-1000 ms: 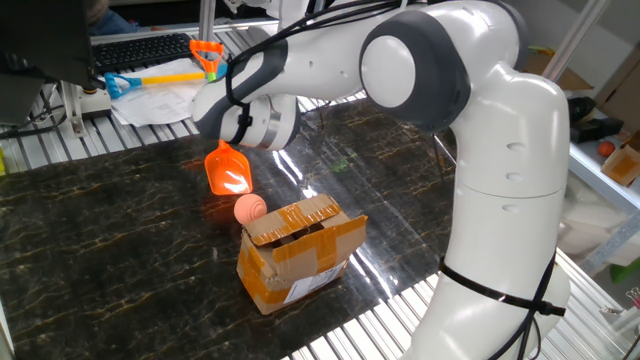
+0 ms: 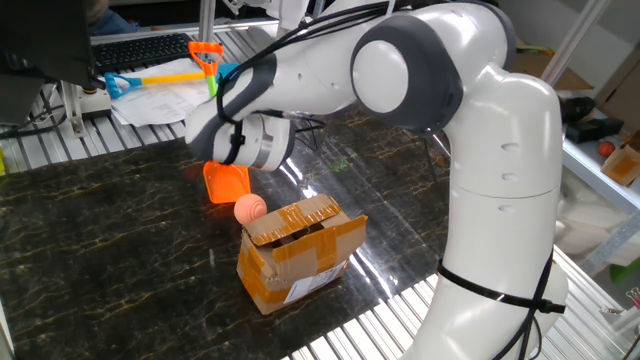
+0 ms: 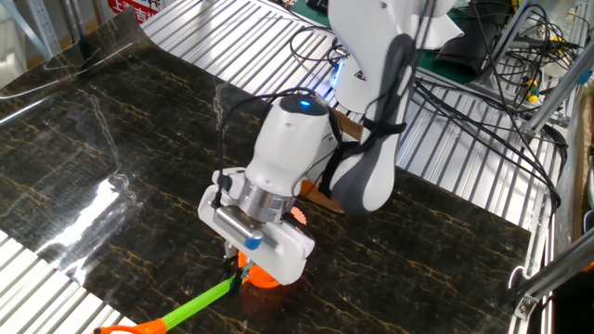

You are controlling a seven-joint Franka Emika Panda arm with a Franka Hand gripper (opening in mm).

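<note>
An orange scoop (image 2: 227, 184) shows beneath my hand in exterior view 1, close to a pink ball (image 2: 250, 208). Its green handle (image 3: 200, 302) runs toward the lower left in exterior view 2, ending in an orange grip. My gripper (image 3: 238, 264) is shut on this toy shovel, at the handle near the scoop. Exterior view 1 hides the fingers behind the wrist. A taped cardboard box (image 2: 300, 262) stands right beside the ball, its top flaps partly raised.
Another toy shovel (image 2: 168, 78), with a yellow shaft, lies on papers by a keyboard (image 2: 145, 52) at the back. The dark marbled tabletop (image 2: 100, 240) is clear left of the box. Slatted metal (image 3: 223, 42) borders it.
The arm has shifted slightly left and lower in exterior view 1. The orange scoop has moved with it, closer to the ball, and its tilt has changed. Ball and box have stayed put.
</note>
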